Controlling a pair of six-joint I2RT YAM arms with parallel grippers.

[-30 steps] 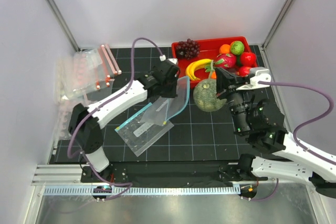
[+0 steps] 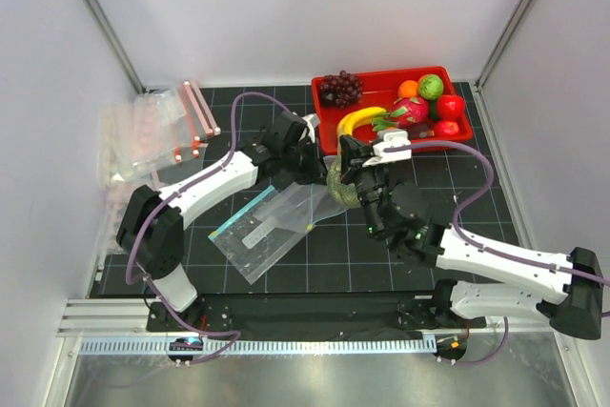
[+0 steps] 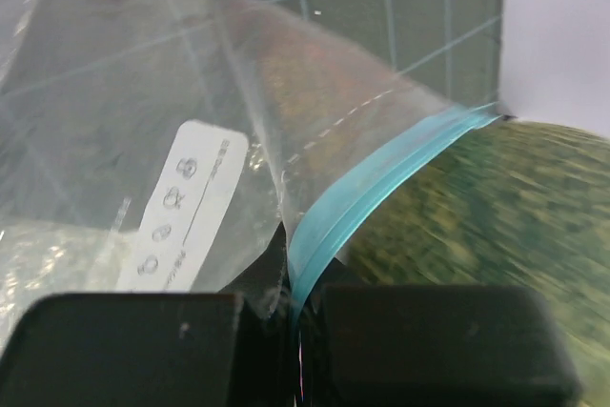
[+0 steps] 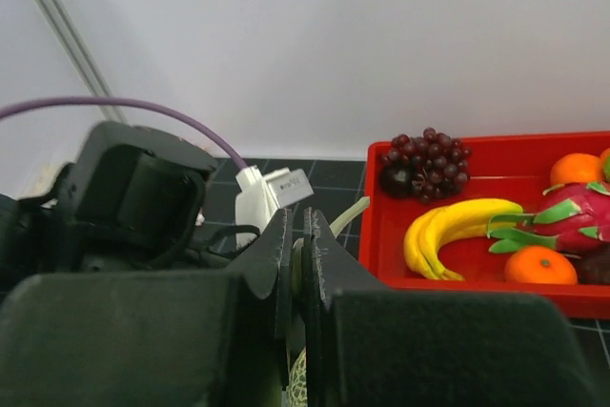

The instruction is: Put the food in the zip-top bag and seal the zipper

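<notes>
A green netted melon [image 2: 340, 190] with a pale stem [image 4: 351, 215] hangs from my right gripper [image 2: 345, 157], which is shut on that stem. My left gripper [image 2: 318, 174] is shut on the blue zip edge [image 3: 386, 178] of a clear zip bag [image 2: 307, 202], whose film is lifted from the mat. In the left wrist view the mottled melon [image 3: 477, 235], blurred, is right beside that edge. How far the melon is inside the mouth cannot be told; the arms partly cover it. A clear bag part with a white label [image 2: 257, 234] lies flat below.
A red tray [image 2: 379, 86] at the back holds bananas [image 4: 453, 233], grapes [image 4: 427, 164], oranges and other fruit. More clear bags [image 2: 157, 131] lie at the left. The dark gridded mat [image 2: 329, 269] is bare at the front middle.
The right gripper has carried the melon left, from clear of the bag up to its zip edge. The left gripper has shifted slightly and now stands close to the right one.
</notes>
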